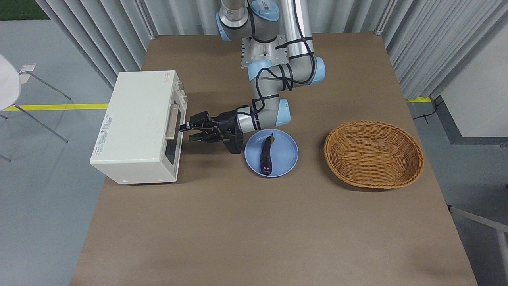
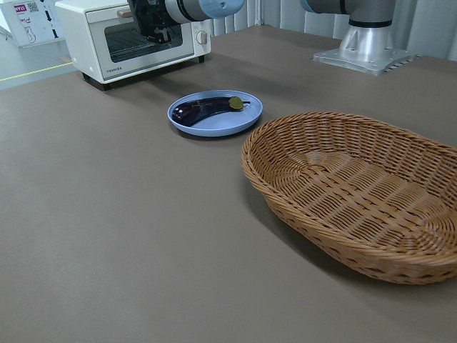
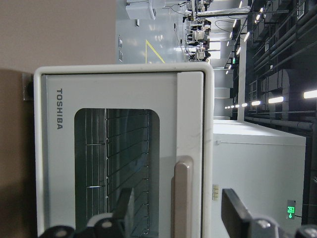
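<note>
A white Toshiba toaster oven [image 1: 133, 123] stands on the left of the table, its door shut. The black gripper [image 1: 186, 128] faces the door at the beige handle [image 3: 182, 196]; in the wrist view its two fingers stand apart on either side of the handle, open, with the handle not gripped. A blue plate [image 1: 288, 152] beside the oven holds a dark eggplant [image 1: 266, 158]. The eggplant also shows on the plate in the left view [image 2: 200, 111].
A wicker basket [image 1: 374, 155] sits to the right of the plate. The front half of the table [image 1: 276, 228] is clear. The arm's base stands at the back.
</note>
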